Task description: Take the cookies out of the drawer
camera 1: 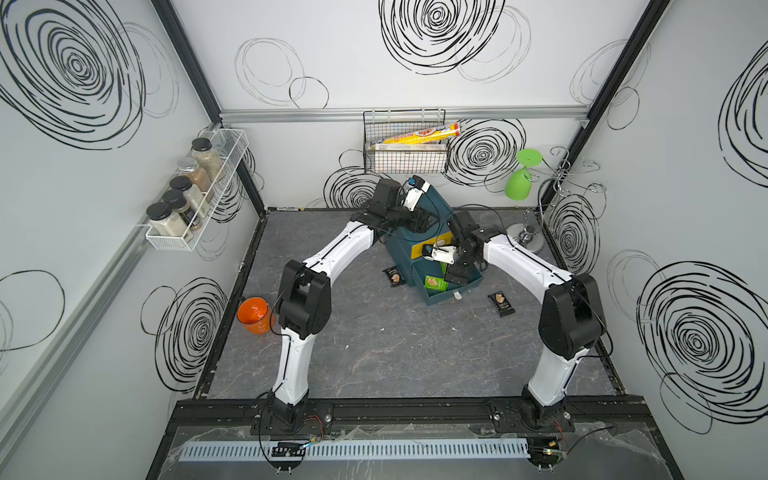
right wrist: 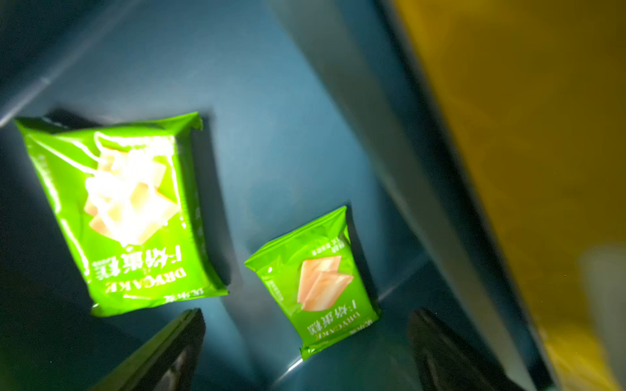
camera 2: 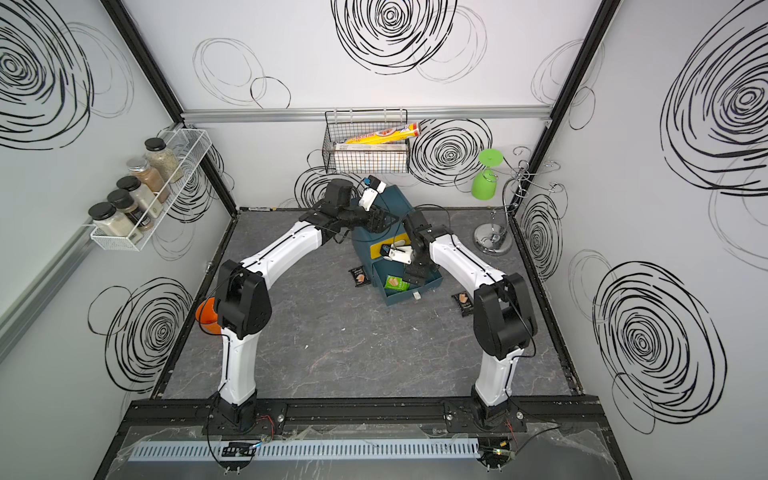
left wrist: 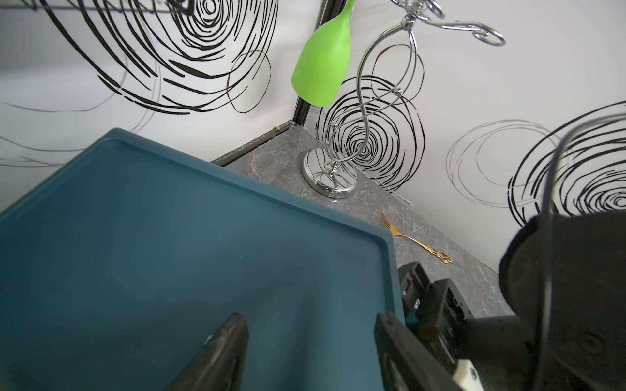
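Observation:
The teal drawer box (camera 1: 432,297) stands open at the table's middle. My left gripper is over the teal lid (left wrist: 195,228), fingers apart, nothing visible between them. My right gripper hangs inside the drawer, open, above two green cookie packets, a larger (right wrist: 130,215) and a smaller (right wrist: 313,280); the smaller lies between and just ahead of its fingertips. A yellow panel (right wrist: 508,143) borders the drawer's interior.
Dark packets (camera 1: 501,302) (camera 1: 393,277) lie either side of the box. An orange cup (camera 1: 254,316) is at the left, a chrome stand (left wrist: 329,179) and gold fork (left wrist: 424,244) at the back right. The front table is clear.

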